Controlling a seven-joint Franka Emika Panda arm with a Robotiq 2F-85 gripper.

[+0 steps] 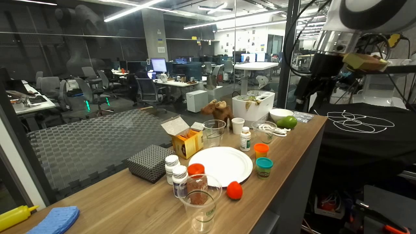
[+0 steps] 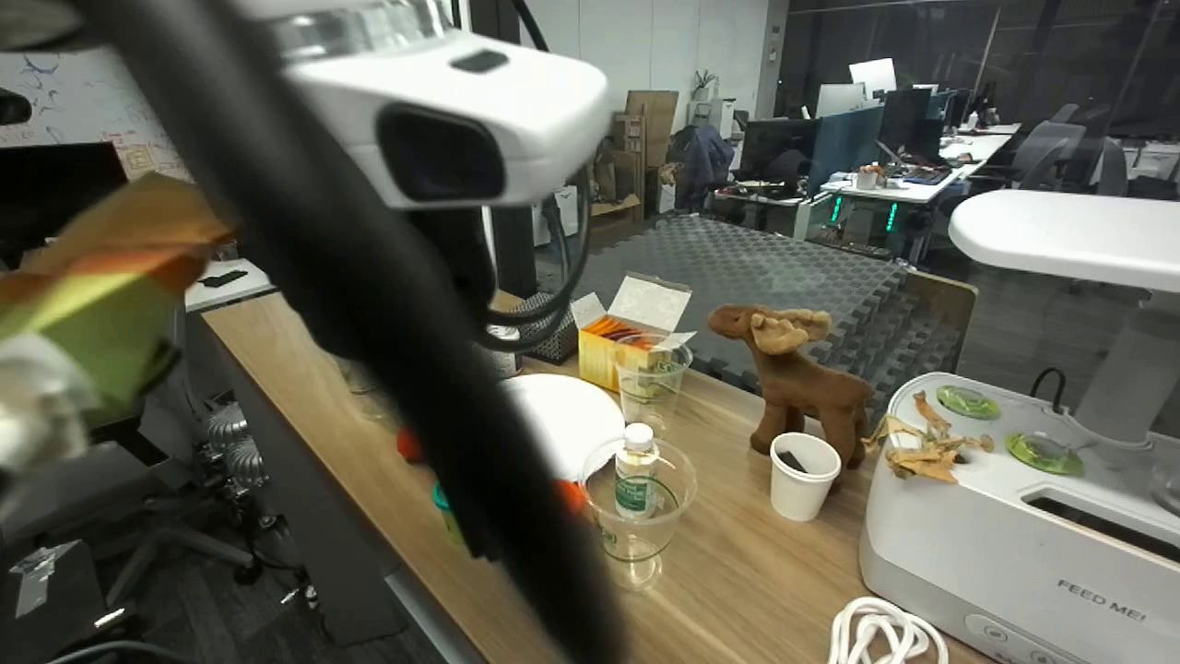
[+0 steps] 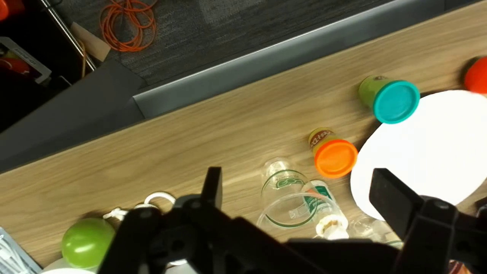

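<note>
In the wrist view my gripper is open, its dark fingers wide apart with no object held between them. Below it on the wooden counter stand a clear plastic cup (image 3: 278, 187), a white pill bottle with a green label (image 3: 325, 201) and an orange-lidded Play-Doh tub (image 3: 336, 158). A teal-lidded tub (image 3: 396, 101) sits beside the white plate (image 3: 424, 141). In exterior view 1 the gripper (image 1: 302, 99) hangs high, past the counter's far right end. A blurred dark arm part hides some of the counter in exterior view 2.
A green avocado-like fruit (image 1: 287, 122), a white bowl (image 1: 279, 113) and a white planter (image 2: 996, 520) crowd the far end. A brown plush moose (image 2: 813, 382) stands behind a paper cup (image 2: 801, 487). Two clear cups, a tea box (image 1: 188, 142) and several bottles surround the plate. Bare wood runs along the front edge.
</note>
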